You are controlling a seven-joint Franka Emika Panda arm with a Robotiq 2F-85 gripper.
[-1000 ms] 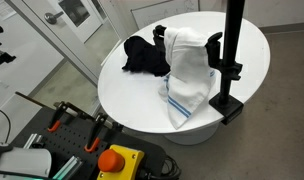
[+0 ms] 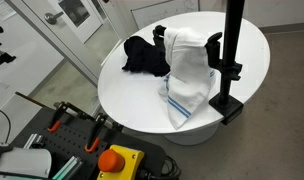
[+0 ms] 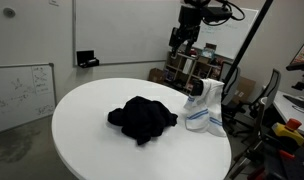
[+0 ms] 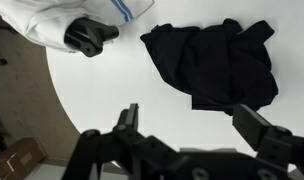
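A crumpled black cloth lies on the white round table, seen in exterior view 1 (image 2: pixel 145 57), exterior view 2 (image 3: pixel 142 118) and the wrist view (image 4: pixel 217 65). Beside it is a white towel (image 2: pixel 190 75) with blue stripes, draped over something raised; its lower part hangs toward the table edge. In exterior view 2 the towel (image 3: pixel 205 108) is right of the cloth. My gripper (image 3: pixel 181 47) hangs well above the table there. From the wrist view, the gripper is open, its fingers wide apart with only bare tabletop and a bit of cloth beyond.
A black post (image 2: pixel 230 60) stands by the table's edge. A black object (image 4: pixel 89 36) pokes out beside the towel. In front are a red emergency button (image 2: pixel 111 160) and a dark tool board. Much of the white tabletop (image 3: pixel 87 110) is clear.
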